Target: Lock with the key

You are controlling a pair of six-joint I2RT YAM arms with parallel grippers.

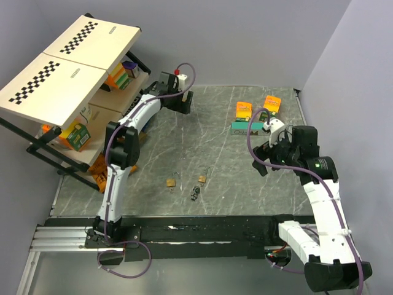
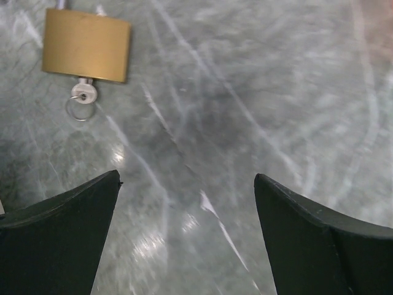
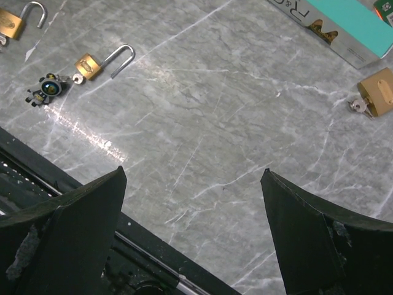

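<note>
A brass padlock (image 2: 86, 43) with a key (image 2: 84, 92) and ring below it lies ahead of my open left gripper in the left wrist view. From above, my left gripper (image 1: 183, 101) is at the back, over that spot. In the right wrist view, a larger padlock (image 3: 381, 92) with keys lies right, and two smaller open padlocks (image 3: 89, 65) (image 3: 10, 23) lie upper left, one beside a dark keychain trinket (image 3: 46, 91). My open right gripper hangs over the marble table at the right, empty.
A shelf (image 1: 52, 86) with boxes occupies the left. A teal box (image 1: 247, 128) and two orange packets (image 1: 244, 110) lie at the back right. The middle of the table (image 1: 209, 153) has free room.
</note>
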